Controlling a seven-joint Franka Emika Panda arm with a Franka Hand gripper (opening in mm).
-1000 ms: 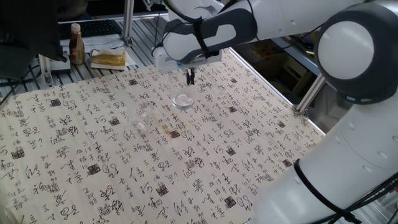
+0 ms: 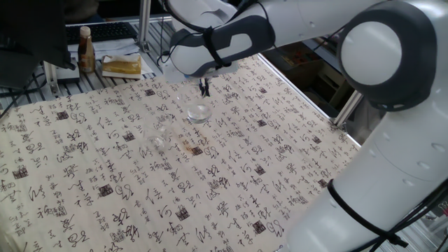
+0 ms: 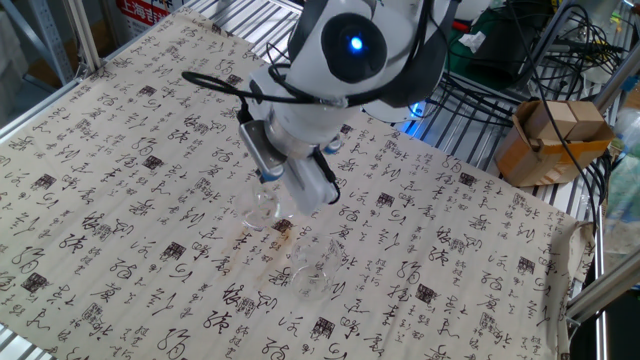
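A clear, see-through vessel (image 2: 199, 113) hangs below my gripper (image 2: 204, 89) in exterior view 1. The dark fingers are close together at its upper part, and it moves along with them, so my gripper looks shut on it. Its thick round base shows best; the clear wall is faint. A second clear vessel (image 2: 159, 140) rests on the patterned cloth to the left and nearer the camera. Exterior view 2 shows the held vessel (image 3: 259, 207) beside the white hand, which hides the fingertips, and the other vessel (image 3: 312, 281) lower down.
Calligraphy-printed cloth (image 2: 140, 203) covers the table, mostly clear, with a brownish stain (image 2: 189, 145) near the vessels. A sauce bottle (image 2: 86, 50) and yellow packet (image 2: 122, 66) stand beyond its far edge. A cardboard box (image 3: 555, 140) is off to the side.
My gripper and the vessel below it have moved slightly left together in exterior view 1. The second vessel has stayed in place.
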